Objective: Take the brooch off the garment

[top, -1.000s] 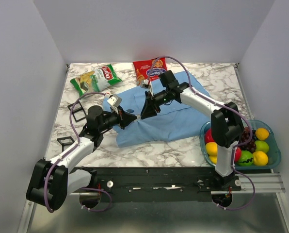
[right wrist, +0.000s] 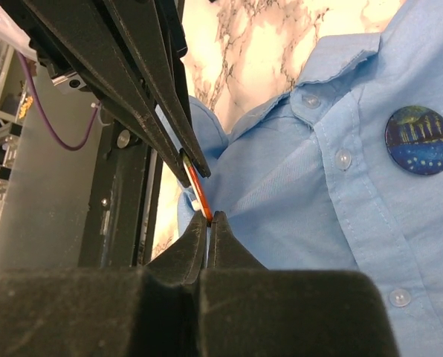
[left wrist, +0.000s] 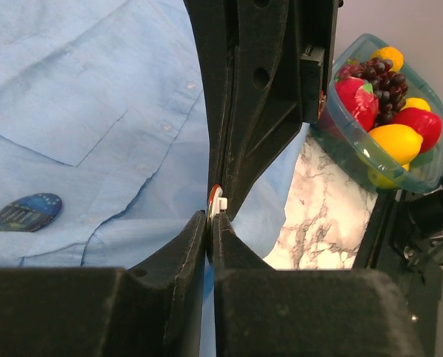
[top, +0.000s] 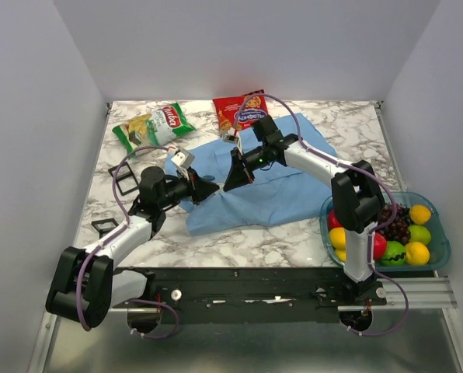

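Observation:
A thin piece with an orange-red edge and a small white part, seemingly the brooch seen edge-on, spans the gap between my two grippers. The right gripper is shut on its lower end in the right wrist view. At its other end the tips of the left gripper stand on either side, close to it; whether they press on it is unclear. Below them lies the light blue garment. A dark blue round badge rests on the garment, beside the button strip; the left wrist view shows this badge too.
A clear bowl of fruit stands at the right. Two snack bags, one green and one red, lie at the back. Dark frames sit at the left. Bare marble shows in front of the garment.
My right arm has shifted slightly left, bringing its tips a little nearer the left gripper. The left forearm has moved slightly. The garment looks unchanged.

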